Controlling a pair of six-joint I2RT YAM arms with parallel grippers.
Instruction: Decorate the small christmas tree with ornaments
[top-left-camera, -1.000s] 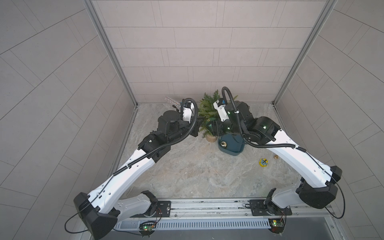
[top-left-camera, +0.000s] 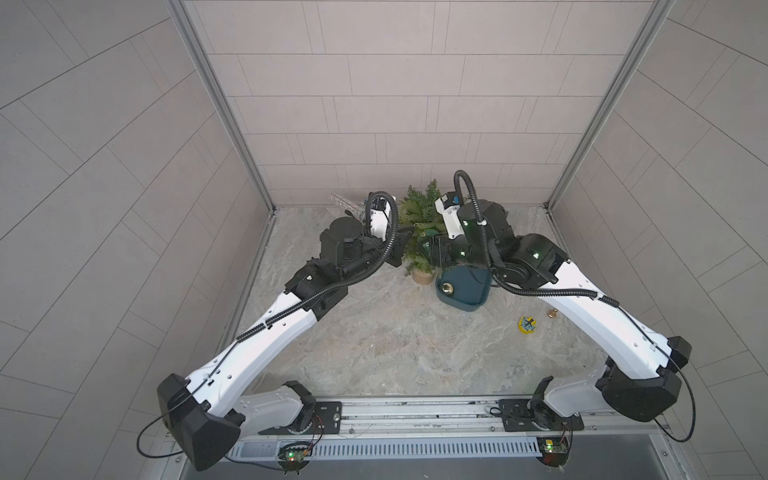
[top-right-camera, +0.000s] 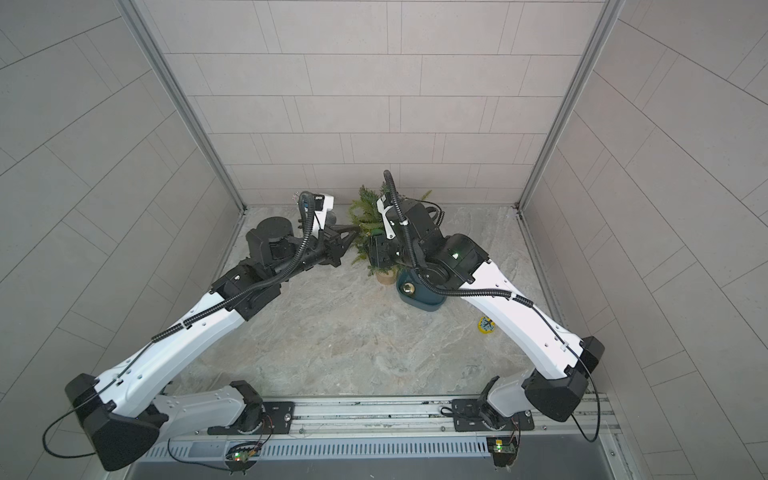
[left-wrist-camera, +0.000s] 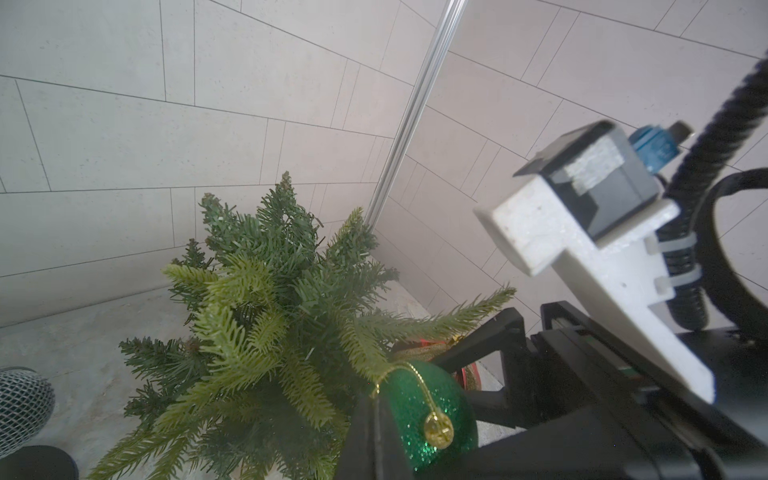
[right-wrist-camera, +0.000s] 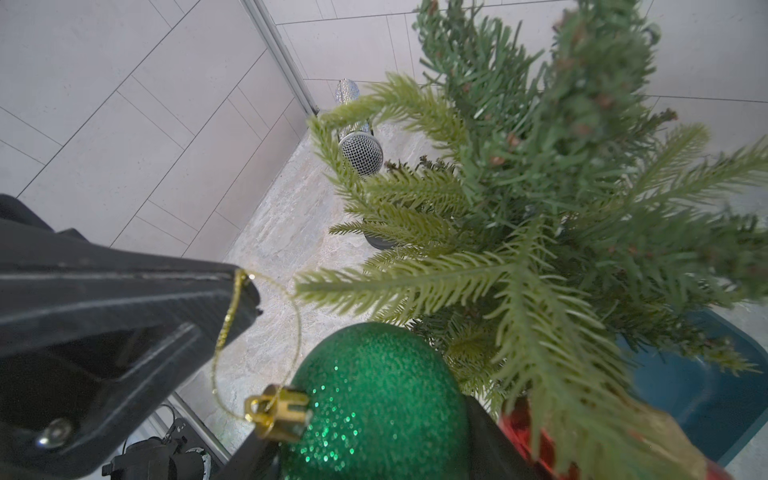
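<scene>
A green glitter ball ornament (right-wrist-camera: 376, 408) with a gold cap and a gold cord loop (right-wrist-camera: 222, 340) hangs in front of the small tree (right-wrist-camera: 512, 240). My left gripper is shut, its tip catching the thin loop. The ball lies between the fingers of my right gripper (top-left-camera: 429, 248); whether they press on it or have loosened does not show clearly. In the left wrist view the green ball (left-wrist-camera: 428, 420) sits beside the tree's right-hand branches. A red and gold ornament (right-wrist-camera: 532, 440) shows low among the branches in the right wrist view. The tree's pot (top-left-camera: 422, 276) stands on the table.
A dark blue tray (top-left-camera: 464, 301) with a gold ornament (top-left-camera: 447, 288) stands right of the pot. A yellow round item (top-left-camera: 526, 324) and a small gold piece (top-left-camera: 552, 313) lie farther right. A microphone (right-wrist-camera: 361, 152) stands behind, to the left. The front table is clear.
The tray and loose items have stayed put.
</scene>
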